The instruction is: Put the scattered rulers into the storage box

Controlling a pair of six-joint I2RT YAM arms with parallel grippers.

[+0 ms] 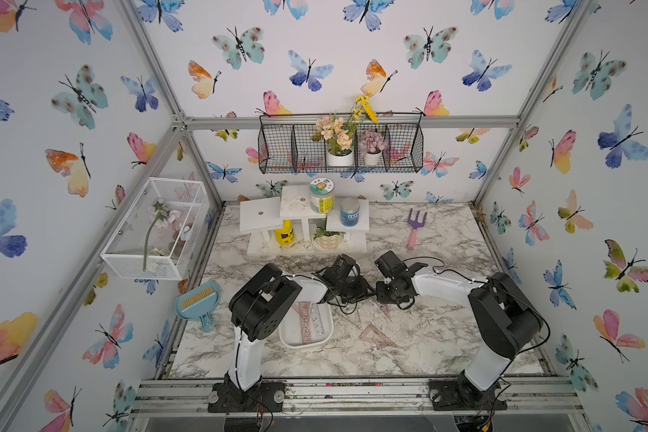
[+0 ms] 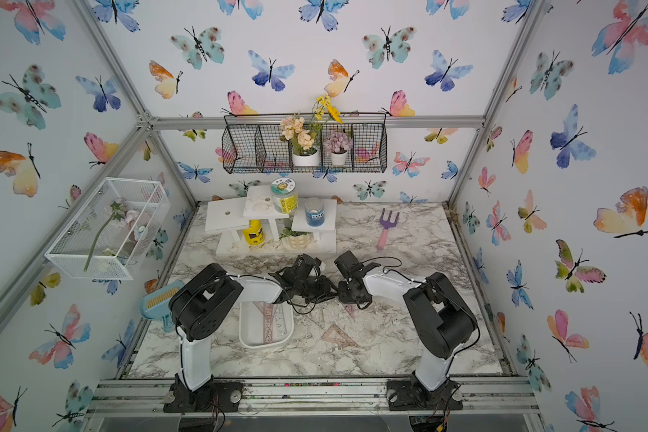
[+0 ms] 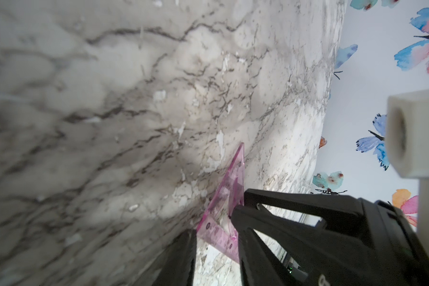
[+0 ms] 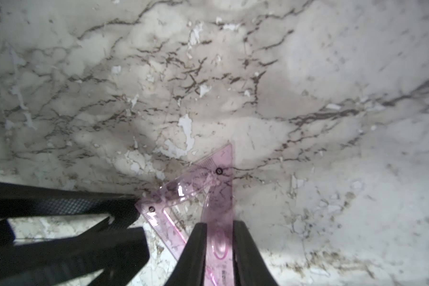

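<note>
In the right wrist view, a pink transparent triangle ruler [image 4: 219, 195] has one strip running between the fingers of my right gripper; whether they press on it is unclear. My left gripper stands part open around the other side of the same ruler [image 3: 219, 236], near one corner. Both grippers almost meet above the middle of the table. Another pink triangle ruler [image 1: 378, 342] lies on the marble top in front of them. The white storage box [image 1: 306, 346], beneath the left arm, contains pink rulers [image 1: 305, 318]; that arm covers its back part.
Behind the arms stands a white shelf [image 1: 262, 214] with jars and a pot. A purple fork [image 1: 413, 234] lies at the back right; a blue dustpan [image 1: 198, 302] is at the left. The table's right front area is clear.
</note>
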